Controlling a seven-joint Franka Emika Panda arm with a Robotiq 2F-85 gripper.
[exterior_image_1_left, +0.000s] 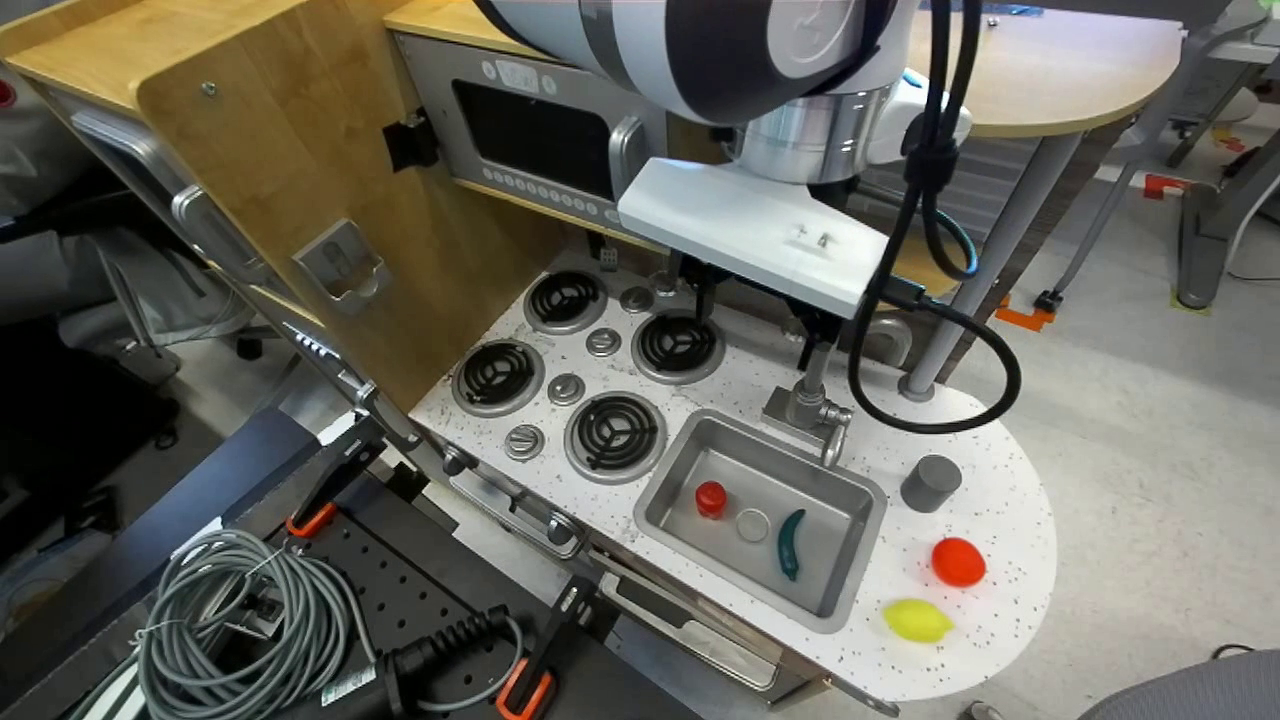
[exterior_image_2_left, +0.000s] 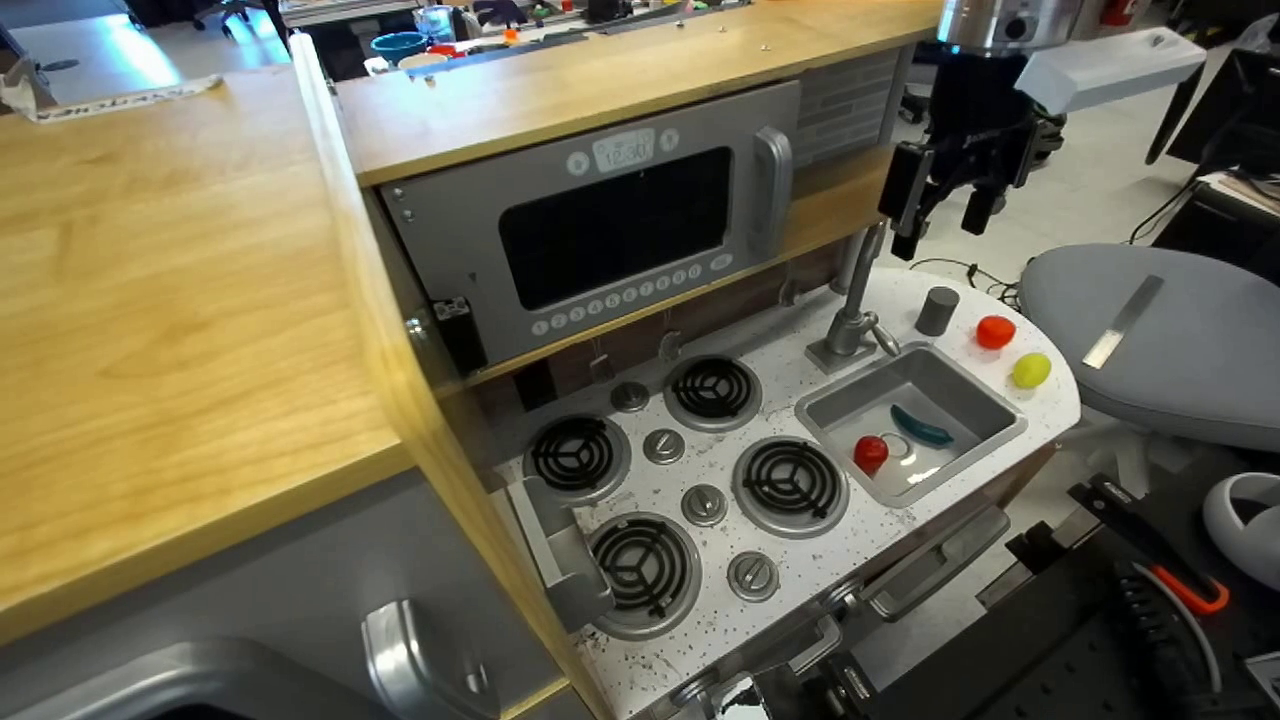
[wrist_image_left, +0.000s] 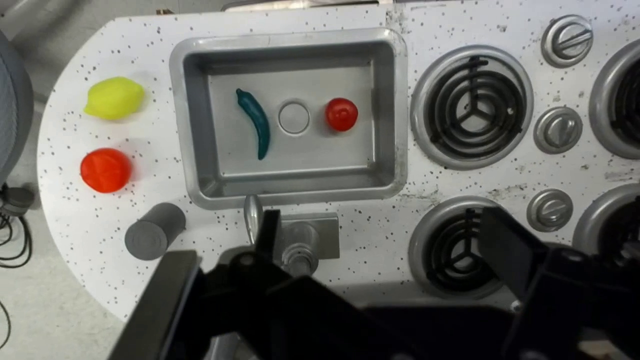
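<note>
My gripper (exterior_image_2_left: 944, 222) hangs above the back of the counter near the faucet, its fingers spread apart with nothing between them. In the wrist view its dark fingers (wrist_image_left: 504, 249) stand on both sides of the lower frame. Inside the grey sink (wrist_image_left: 288, 201) lie a small red object (wrist_image_left: 341, 114) and a curved teal pepper-like piece (wrist_image_left: 255, 123), on either side of the drain ring. On the counter beside the sink are a yellow lemon (wrist_image_left: 114, 98), a red tomato-like piece (wrist_image_left: 106, 170) and a grey cylinder (wrist_image_left: 156, 231).
The faucet (wrist_image_left: 300, 255) rises behind the sink, below my gripper in the wrist view. Several stove burners (exterior_image_1_left: 614, 437) with knobs lie beside the sink, with nothing on them. A microwave (exterior_image_2_left: 618, 216) and wooden shelf stand over the counter's back.
</note>
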